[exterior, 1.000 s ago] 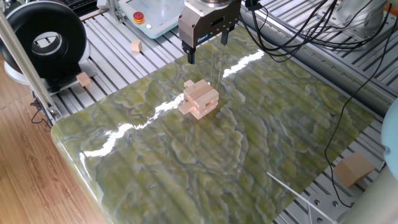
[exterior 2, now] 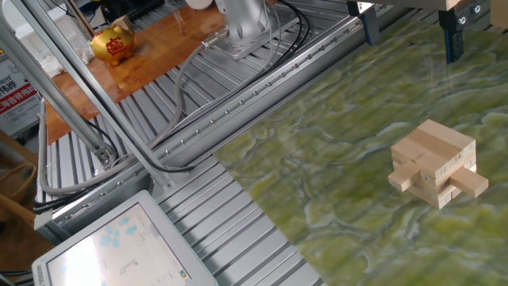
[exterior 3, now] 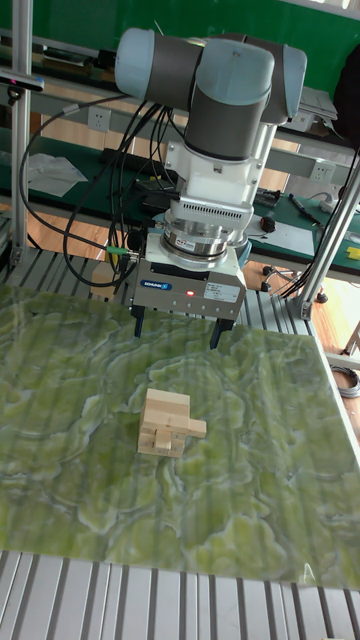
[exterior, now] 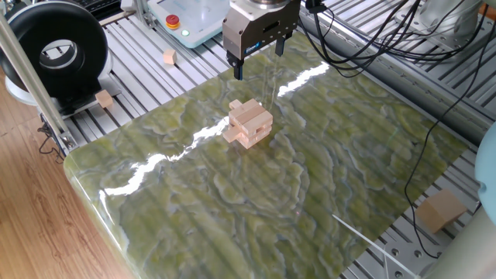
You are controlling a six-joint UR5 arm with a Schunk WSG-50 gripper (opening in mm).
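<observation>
A small stack of pale wooden blocks [exterior: 252,122] stands on the green marbled board [exterior: 194,217], a little behind its middle in the first exterior view. In the second view, two blocks poke out from the sides of the stack [exterior 2: 435,159], below its flat top. My gripper [exterior 3: 177,331] hangs above the board, behind and higher than the stack [exterior 3: 167,419] in the third view. Its two dark fingers are spread wide apart, and nothing shows between them. Gripper and stack are not touching. In the second view only the lower ends of the fingers [exterior 2: 453,46] show, at the top edge.
Loose wooden blocks lie off the board: two small ones at the left [exterior: 170,56] and a larger block [exterior: 441,211] at the right. A teach pendant [exterior: 186,19] with a red button rests behind. Cables hang near the arm. Much of the board around the stack is bare.
</observation>
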